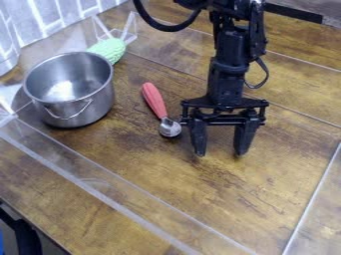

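Observation:
My black gripper hangs low over the wooden table in the middle right, its two fingers apart with nothing seen between them. Just to its left lies a utensil with a red handle and a rounded silver head, which is close beside the left finger.
A steel pot stands at the left on the table. Behind it lies a pale green corn-like object near the back-left edge. The front and right of the table are clear.

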